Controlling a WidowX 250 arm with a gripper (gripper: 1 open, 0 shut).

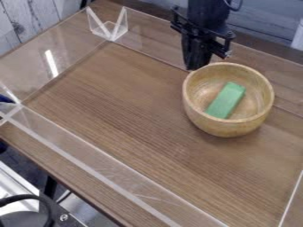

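Note:
A round wooden bowl (pixel 201 115) sits on the right of the table, with a green block (pixel 226 101) lying inside it. My black gripper (pixel 192 55) hangs just above and behind the bowl's back left rim, at the top of the view. Its fingers look close together, with nothing visible between them.
The wooden table (pixel 119 142) is mostly clear at the left and front. A clear V-shaped plastic piece (pixel 108 24) stands at the back left. A coiled black cable (pixel 24 213) is at the lower left corner, off the table's edge.

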